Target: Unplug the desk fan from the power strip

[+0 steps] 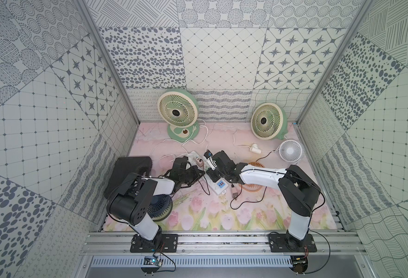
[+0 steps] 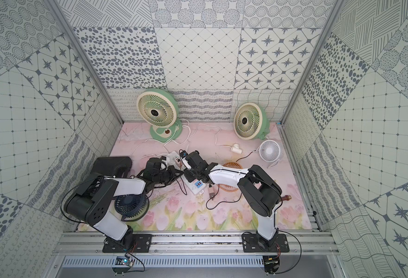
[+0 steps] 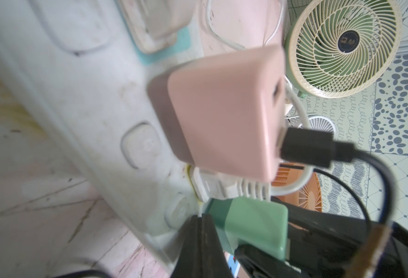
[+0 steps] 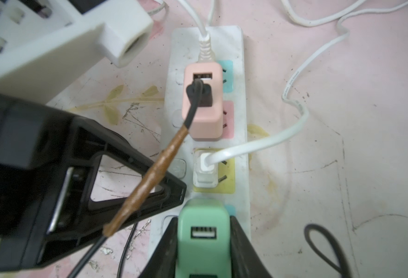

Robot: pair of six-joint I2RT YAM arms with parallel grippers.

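The white power strip point(image 4: 241, 92) runs away from me in the right wrist view, bearing a pink USB adapter point(image 4: 203, 121) with a black cable, a white plug point(image 4: 206, 167) and a green adapter point(image 4: 204, 217). Both fingers of my right gripper flank the green adapter closely; whether they press on it I cannot tell. My left gripper is shut, nothing visible between its fingertips, and lies against the strip's side edge near the green adapter. Green fans point(image 1: 178, 109) point(image 1: 268, 121) stand at the back.
A white fan point(image 1: 290, 151) is at the right, an orange fan point(image 1: 255, 187) lies partly under the right arm, and a dark blue fan point(image 1: 160, 206) sits by the left arm. Loose cables cross the table. The front middle of the table point(image 1: 217, 215) is clear.
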